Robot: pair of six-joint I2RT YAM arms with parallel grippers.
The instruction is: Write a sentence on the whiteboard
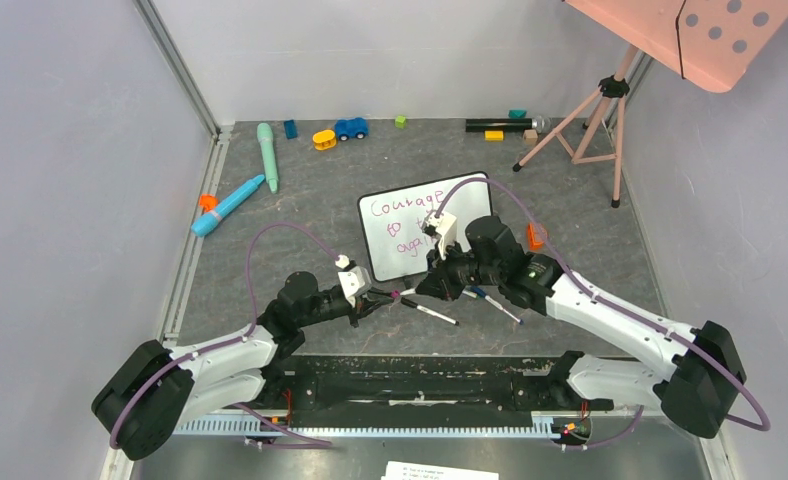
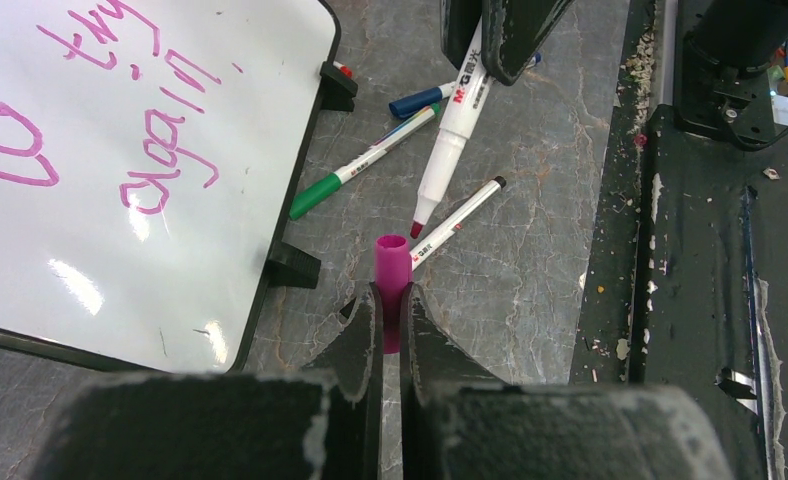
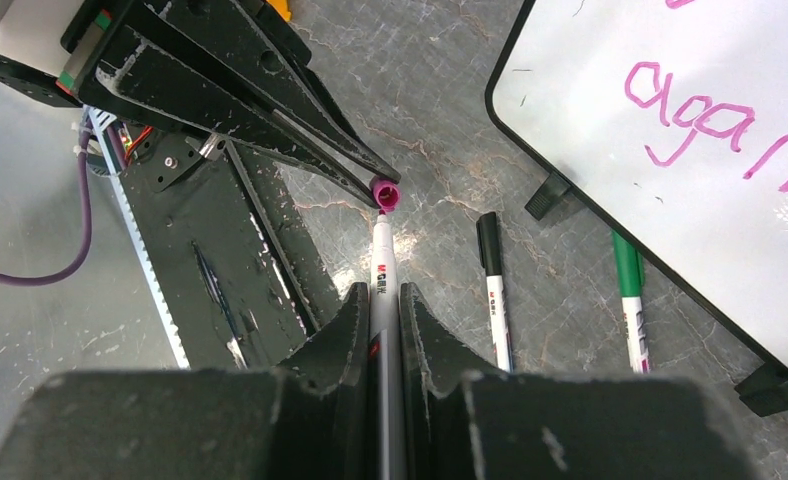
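Note:
The whiteboard [image 1: 400, 255] lies on the grey floor and bears pink handwriting, including "again" in the right wrist view. A magenta marker cap [image 2: 393, 262] is pinched by my left gripper, its open end facing out. My right gripper is shut on a white marker [image 3: 384, 265] with a pinkish-red tip. In the left wrist view that tip points down at the cap's mouth and looks close to it; whether they touch I cannot tell. Both grippers stand just off the board's lower edge.
A black-capped marker [image 3: 490, 250], a green-capped marker [image 3: 628, 270] and a blue marker [image 2: 417, 102] lie loose near the board. Toys such as a blue car [image 1: 351, 129] sit along the back. A pink tripod [image 1: 610, 100] stands at the back right.

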